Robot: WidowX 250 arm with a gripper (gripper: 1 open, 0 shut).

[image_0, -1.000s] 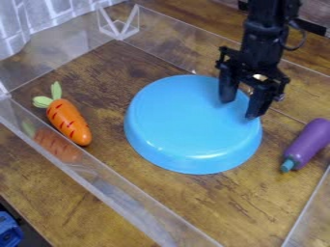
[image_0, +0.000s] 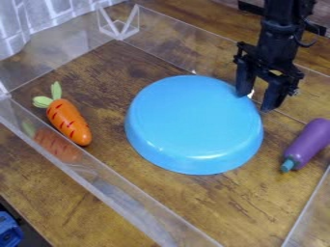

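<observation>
A large blue round lid or dish lies upside down on the wooden surface at the centre. The black gripper is at its upper right edge, partly over the rim; its fingers are dark and blurred, so their state is unclear. A toy carrot lies at the left, and a purple toy eggplant lies at the right of the lid.
Transparent walls border the wooden workspace. A small blue object sits outside at the bottom left. The wood below the blue lid and above the carrot is clear.
The gripper has shifted a little to the right and up along the lid's upper right edge. The lid shows little or no movement.
</observation>
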